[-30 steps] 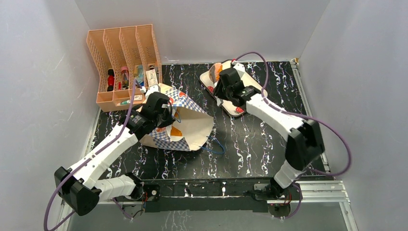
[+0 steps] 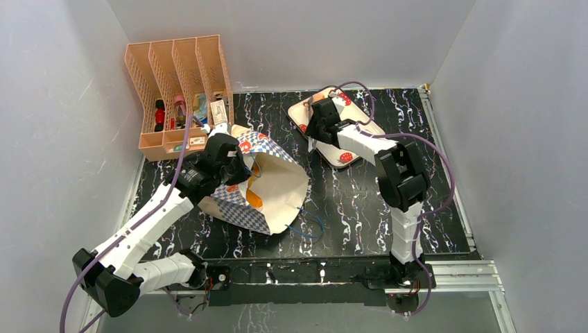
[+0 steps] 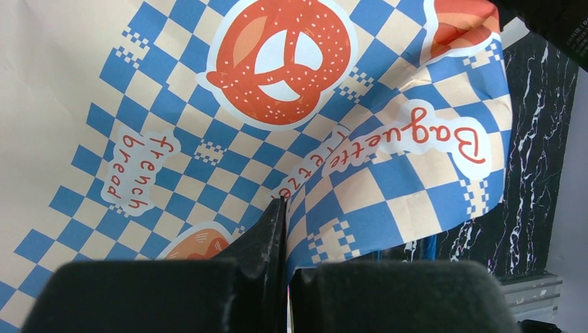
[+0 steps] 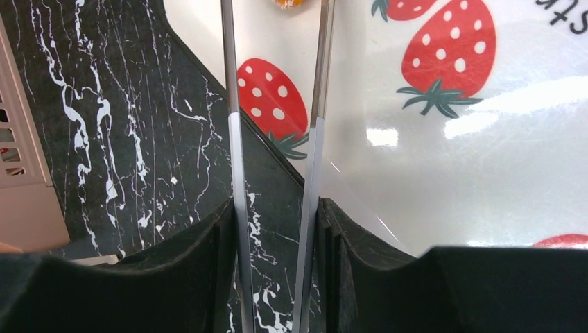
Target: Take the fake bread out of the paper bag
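The checkered paper bag (image 2: 277, 194) lies on its side at centre-left, mouth toward the right, with orange fake bread (image 2: 252, 198) partly visible inside. My left gripper (image 2: 239, 173) is at the bag's upper rim; in its wrist view bag paper (image 3: 409, 187) runs between dark parts, and whether the fingers are closed is unclear. My right gripper hangs over the strawberry tray (image 4: 485, 166), holding long metal tongs part open, with a small orange piece (image 4: 291, 3) at their tips, partly out of view; whether it is held cannot be told.
The peach organiser (image 2: 159, 69) with assorted items stands at the back left, beside the bag. Grey walls bound the black marble table (image 2: 353, 215), whose front right is clear.
My right gripper has moved down onto the tray and its arm has swung leftward. The bag has shifted slightly; the left arm has moved a little.
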